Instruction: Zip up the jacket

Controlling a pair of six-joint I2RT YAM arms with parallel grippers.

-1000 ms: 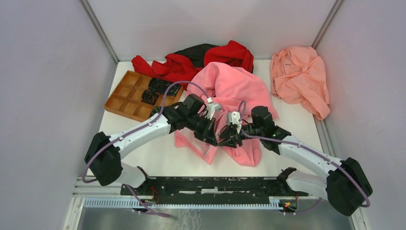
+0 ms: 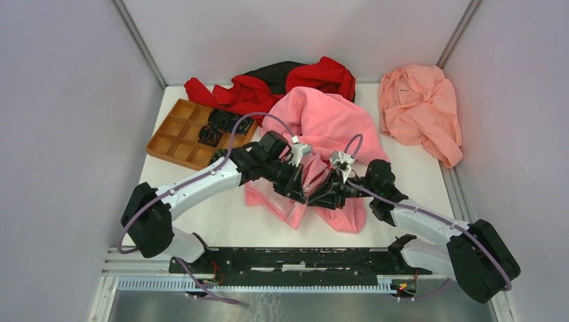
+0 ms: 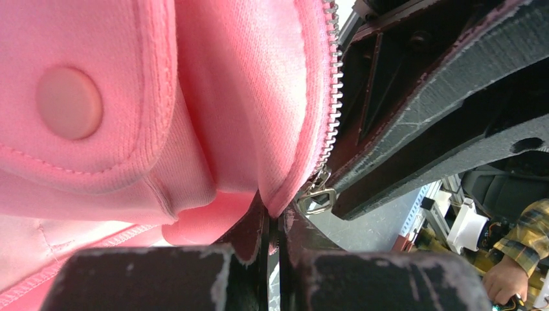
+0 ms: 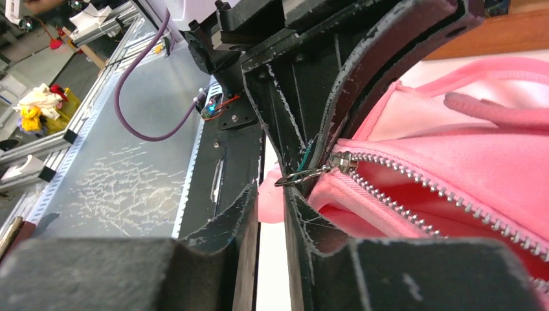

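The pink jacket [image 2: 329, 124] lies mid-table with its front spread open. My left gripper is shut on the bottom corner of its front edge, beside the metal zipper teeth [image 3: 335, 97]. The slider [image 4: 344, 161] sits at the lower end of the zipper, where both rows of teeth meet; above it they spread apart. From the slider the pull tab [image 4: 299, 176] sticks out toward my right gripper, which is part open. The tab's end reaches over the gap between the right fingertips, close to one finger [image 4: 294, 207]; no grip on it shows.
At the back left stand a wooden compartment tray [image 2: 168, 144] with black items and a red and black garment [image 2: 245, 94]. A peach garment [image 2: 419, 111] is heaped at the back right. Both arms crowd the jacket's front; bare table [image 2: 221, 221] shows at the front left.
My right gripper's wrist has shifted slightly right and turned, its fingertips staying near the zipper's lower end. The left arm and the jacket look nearly unchanged.
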